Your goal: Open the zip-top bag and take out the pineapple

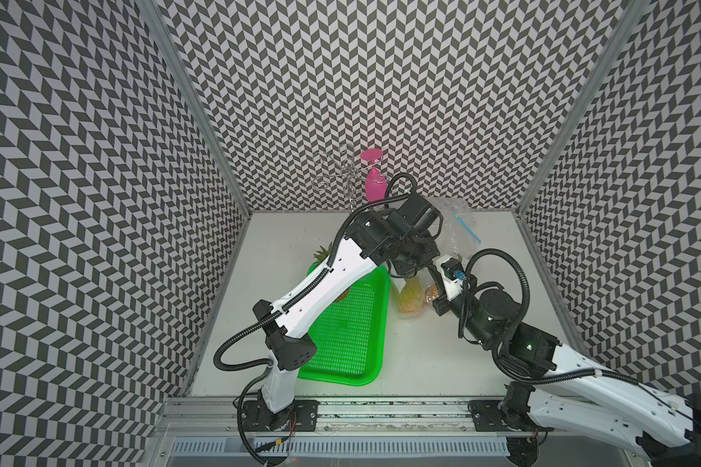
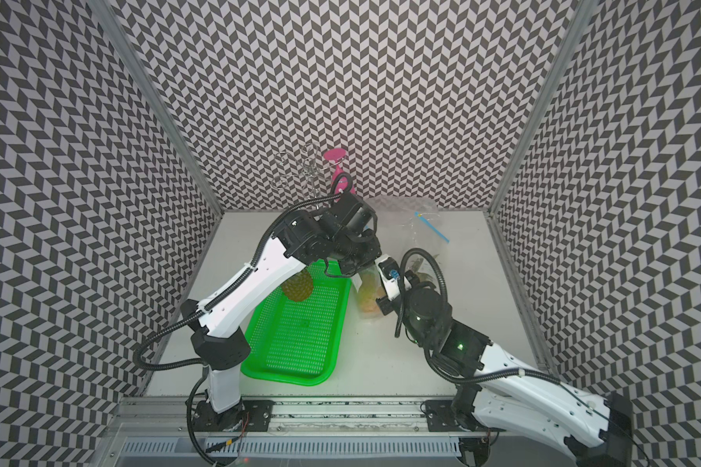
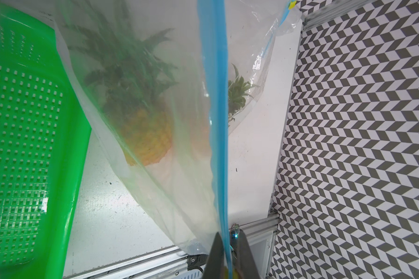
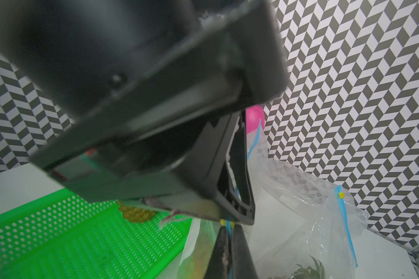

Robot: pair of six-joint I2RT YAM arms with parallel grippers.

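The clear zip bag [image 3: 172,186] with a blue zip strip [image 3: 217,116] hangs over the white table, a pineapple [image 3: 144,134] seen through it. My left gripper is shut on the strip. My right gripper is just below it in the right wrist view, shut, with the blue strip running between or behind its fingers. Another small leafy crown [image 3: 237,93] shows beside the strip. A pineapple [image 2: 296,285] also lies in the green tray [image 2: 288,350], partly hidden by my left arm in the top views.
A pink object [image 1: 374,183] and a thin metal stand [image 1: 349,190] stand at the back. More plastic bag with a blue strip [image 1: 465,227] spreads at the back right. The table's front right is mostly clear apart from my right arm.
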